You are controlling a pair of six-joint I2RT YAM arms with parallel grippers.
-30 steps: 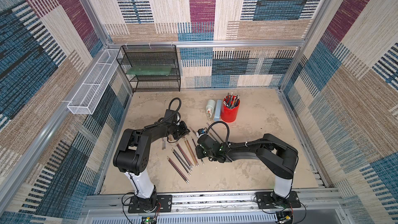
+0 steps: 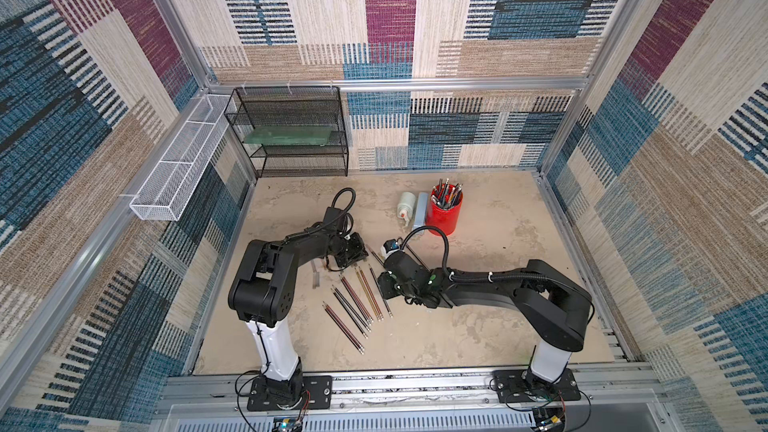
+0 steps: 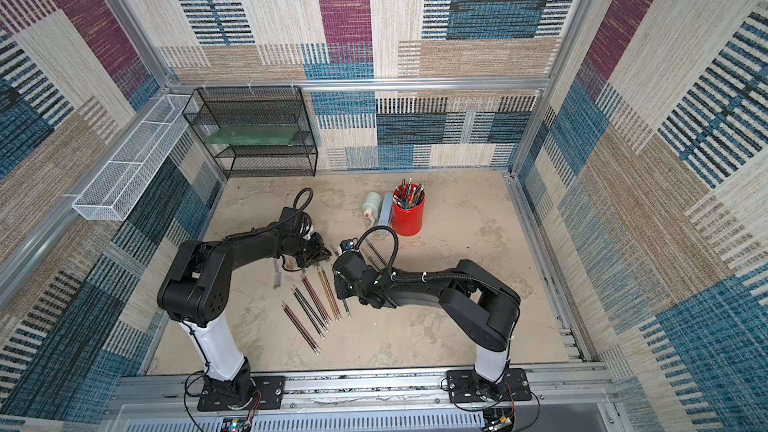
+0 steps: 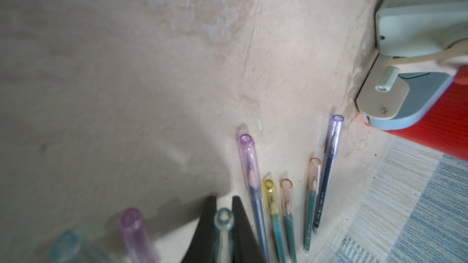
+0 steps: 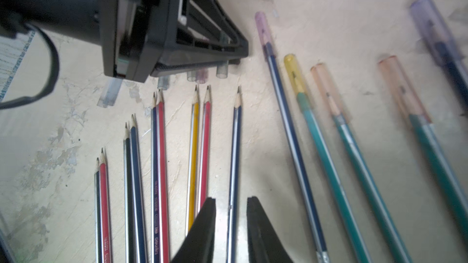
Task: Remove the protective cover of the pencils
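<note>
In the left wrist view my left gripper is shut on a clear cap (image 4: 224, 220), whose round end shows between the fingertips. My right gripper stands open, its fingers either side of a bare dark blue pencil (image 5: 236, 136); contact cannot be told. Pencils with sharpened tips exposed, such as a yellow one (image 5: 193, 151), lie left of it. To its right, several pencils wear clear covers: purple (image 5: 263, 26), yellow (image 5: 294, 73) and orange (image 5: 324, 85). Loose caps, one purple (image 4: 136, 231), lie near the left gripper.
Behind the arms, a red cup (image 2: 442, 216) of pens stands beside a light blue box (image 2: 420, 209) and a pale bottle (image 2: 405, 206). A black mesh rack (image 2: 289, 116) is at the back left. Open tabletop lies right of the cup.
My left gripper has shifted slightly to the right, with its arm's elbow. The right arm's elbow has moved right, and its gripper has moved only a little. The pencils look unmoved.
</note>
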